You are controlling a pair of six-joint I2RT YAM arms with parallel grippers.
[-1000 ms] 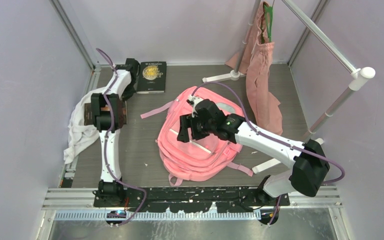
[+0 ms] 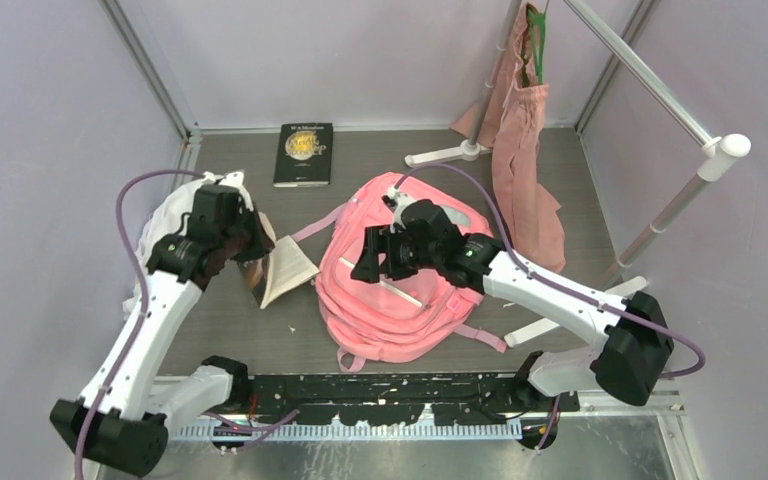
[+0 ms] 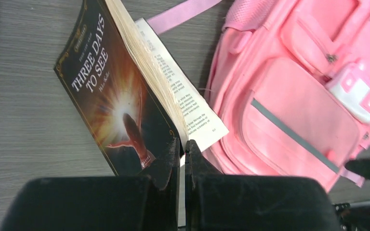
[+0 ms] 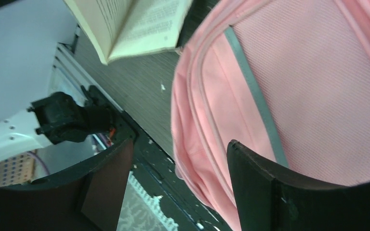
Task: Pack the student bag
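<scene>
A paperback titled "Three Days to See" (image 3: 103,91) hangs partly fanned open, pages showing, left of the pink backpack (image 3: 289,115). My left gripper is shut on a thin edge at the book's corner. In the top view that book (image 2: 290,270) reaches toward the backpack's left side. My right gripper (image 2: 370,258) hangs above the middle of the backpack, open, with nothing seen between its fingers; the bag's pink fabric fills much of the right wrist view below it.
A dark book (image 2: 303,150) lies flat at the back. White cloth (image 2: 160,225) lies at the left. A pink garment (image 2: 525,190) hangs from the rack (image 2: 660,95) at the right. Some bare floor lies in front of the left book.
My left gripper has swung from the back left toward the front and right, the paperback moving with it and spreading open. The right arm has moved only slightly.
</scene>
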